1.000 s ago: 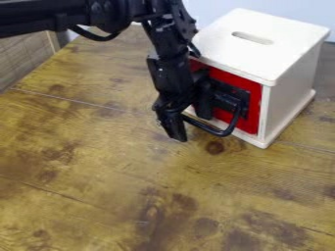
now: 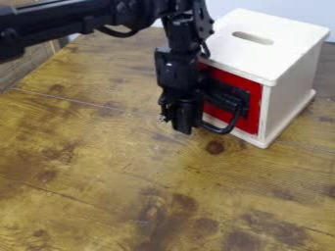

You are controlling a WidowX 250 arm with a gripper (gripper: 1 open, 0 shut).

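Note:
A white box (image 2: 289, 69) with a handle slot in its top and a red interior or panel (image 2: 248, 119) on its front stands at the upper right. My black gripper (image 2: 177, 116) hangs low at the left of that red front, close against the box. Its fingers point down toward the floor and are mostly dark and overlapping, so their opening is unclear. A black handle loops in front of the red area.
The wooden surface (image 2: 105, 186) is clear across the left and front. A wall edge shows at the far upper left.
Over the last second my gripper has shifted slightly to the right at the box's front, ending more upright. The box looks unmoved.

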